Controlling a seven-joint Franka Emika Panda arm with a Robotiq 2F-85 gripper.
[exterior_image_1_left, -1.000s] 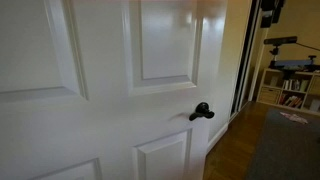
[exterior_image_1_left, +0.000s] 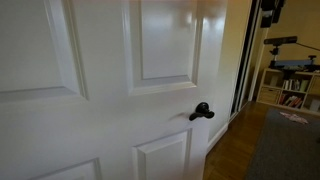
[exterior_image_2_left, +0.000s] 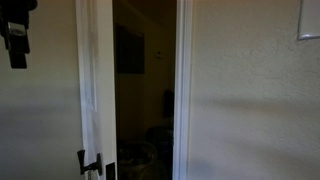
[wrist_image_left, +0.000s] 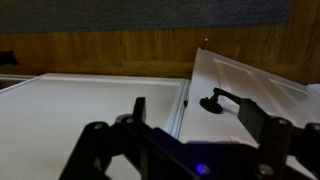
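Note:
A white panelled door (exterior_image_1_left: 100, 110) fills most of exterior view 1, with a black lever handle (exterior_image_1_left: 202, 111) near its edge. In exterior view 2 the door (exterior_image_2_left: 101, 60) stands ajar, a dark gap beside its edge, and the handle (exterior_image_2_left: 90, 163) shows low down. From the wrist the handle (wrist_image_left: 212, 102) is seen beyond the fingers, apart from them. My gripper is open, its two black fingers spread with nothing held. A dark part of my gripper (exterior_image_2_left: 15, 35) hangs at the upper left in exterior view 2.
Beyond the door lie a wooden floor (exterior_image_1_left: 232, 145) and a grey rug (exterior_image_1_left: 285, 150). A low shelf with books (exterior_image_1_left: 290, 90) stands at the back right. The white door frame (exterior_image_2_left: 183, 90) borders the dark opening (exterior_image_2_left: 135, 100), where objects are too dim to identify.

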